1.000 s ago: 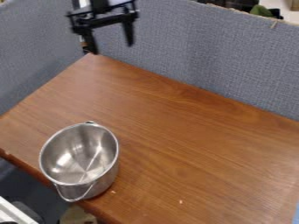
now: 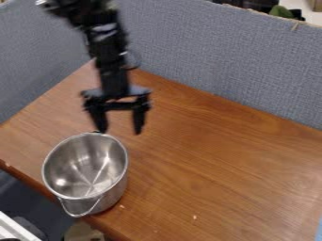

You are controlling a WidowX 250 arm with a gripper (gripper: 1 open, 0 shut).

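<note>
A black gripper (image 2: 119,120) hangs low over the wooden table, blurred, with its two fingers apart and nothing visible between them. Just below it, at the front left, a shiny steel pot (image 2: 85,172) with a wire handle stands upright on the table.
The wooden table (image 2: 227,169) is clear to the right of the pot and the arm. Grey padded walls (image 2: 220,47) line the back and left. Some white equipment (image 2: 15,229) sits beyond the front left corner.
The gripper has come down and forward from high at the back wall to just behind the pot. The pot has not moved.
</note>
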